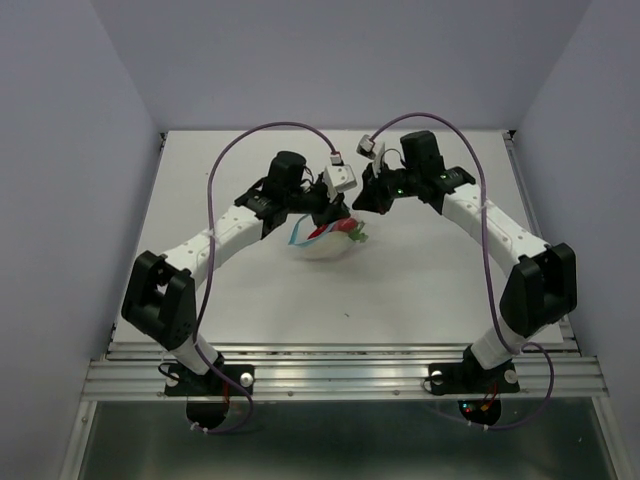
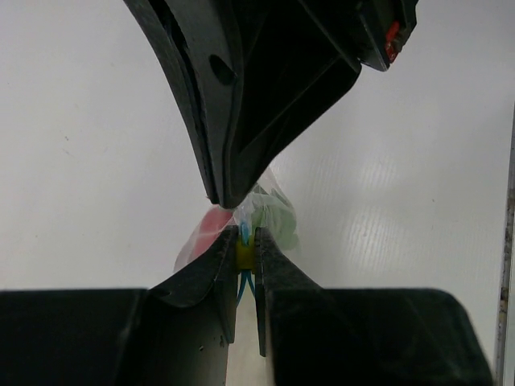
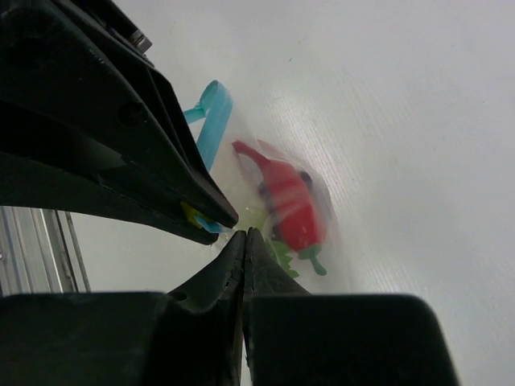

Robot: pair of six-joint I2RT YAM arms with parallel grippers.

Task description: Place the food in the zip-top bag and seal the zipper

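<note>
The clear zip-top bag (image 1: 325, 247) hangs below my grippers over the table, its blue zipper strip (image 3: 214, 121) curling up at one side. Inside it are a red pepper (image 3: 293, 205) and something green. My left gripper is shut on the yellow slider (image 2: 245, 256), with the blue strip running through it. My right gripper is shut with its tips meeting and nothing between them. The short blue bag edge (image 3: 211, 226) beside the slider lies just outside those tips, close to the left fingers.
The white table (image 1: 430, 300) is bare around the bag. Both arms come together closely above it, and the left fingers crowd the right wrist view. A metal rail (image 1: 340, 360) runs along the front edge.
</note>
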